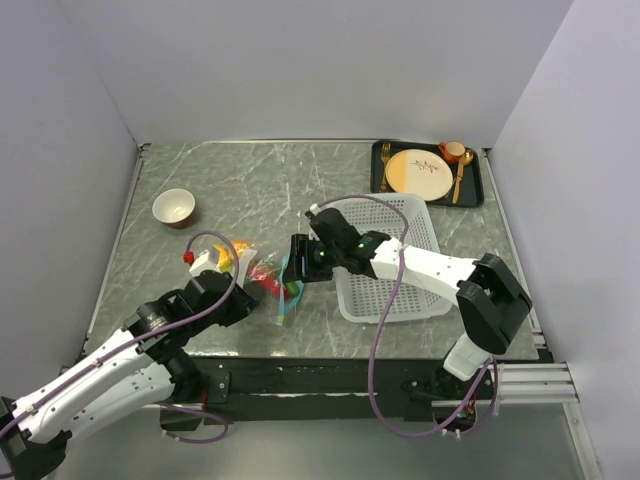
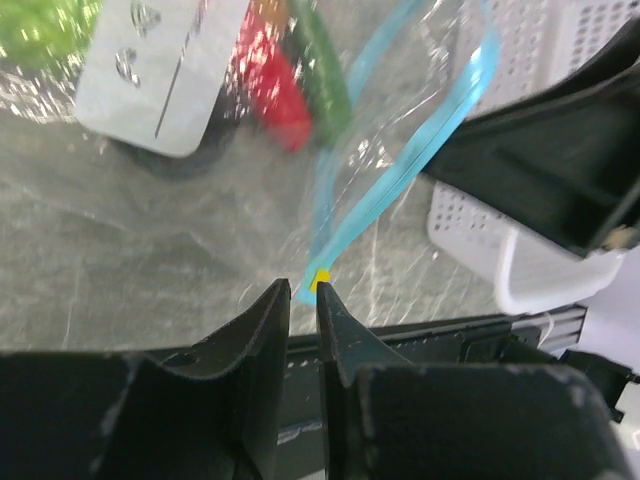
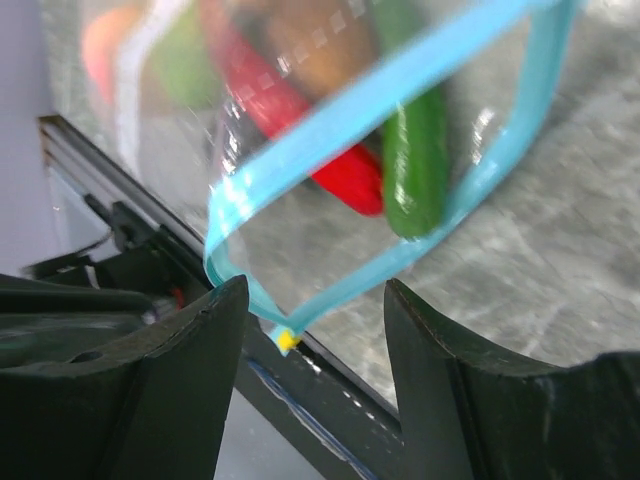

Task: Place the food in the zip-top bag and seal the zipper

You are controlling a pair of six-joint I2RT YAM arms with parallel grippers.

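Observation:
The clear zip bag [image 1: 262, 275], with blue zipper strips, lies on the counter, its mouth toward the right. Inside are a red food piece [image 2: 277, 95], a long green one [image 3: 415, 165] and a brown one [image 3: 325, 50]. The blue strips [image 2: 400, 165] are spread apart and meet at a yellow tab [image 2: 319, 279] at the front corner. My left gripper points at that tab, its fingers slightly apart; whether the strip lies between them is unclear. Over the mouth, my right gripper is open, with the strips beyond its fingers and nothing visibly held.
A white basket [image 1: 436, 245] stands under the right forearm, close by the bag. At the back are a white bowl [image 1: 174, 206] and a black tray [image 1: 480, 190] with a plate [image 1: 420, 175]. The back middle of the counter is bare.

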